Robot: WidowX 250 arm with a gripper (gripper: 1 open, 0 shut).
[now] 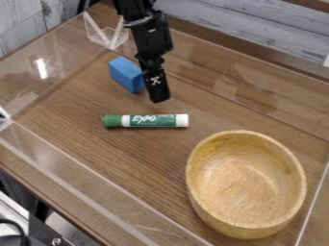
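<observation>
The black gripper (pixel 150 72) reaches down from the top of the view and stands open beside a blue block (pixel 126 74), just to its right. The block lies on the wooden table (pixel 90 173). Below them lies a green-and-white Expo marker (pixel 145 120), roughly horizontal. At the lower right sits an empty tan wooden bowl (pixel 244 184).
The table's left edge and back wall border the workspace, with some clear plastic at the far left edge. The middle right and lower left of the tabletop are clear. Dark cables show at the bottom left corner.
</observation>
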